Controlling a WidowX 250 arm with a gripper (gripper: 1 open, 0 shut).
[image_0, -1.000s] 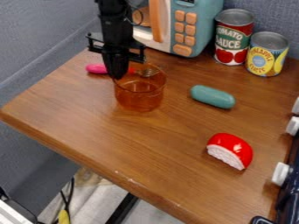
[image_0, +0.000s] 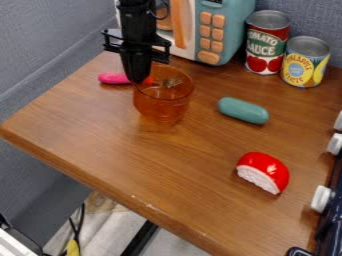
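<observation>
The black gripper (image_0: 136, 70) points down at the left rim of an orange translucent cup (image_0: 163, 102), which it holds just above the upper left of the wooden table (image_0: 134, 165). Its fingertips are at or just inside the rim, closed on the cup's wall. A pink object (image_0: 115, 78) lies behind the cup to the left.
A teal cylinder (image_0: 242, 110) and a red-and-white object (image_0: 263, 171) lie on the right. A toy microwave (image_0: 210, 30), a tomato can (image_0: 266, 45) and a yellow can (image_0: 305, 63) stand at the back. The front left of the table is clear.
The gripper and the orange cup have shifted slightly. The other objects have not moved.
</observation>
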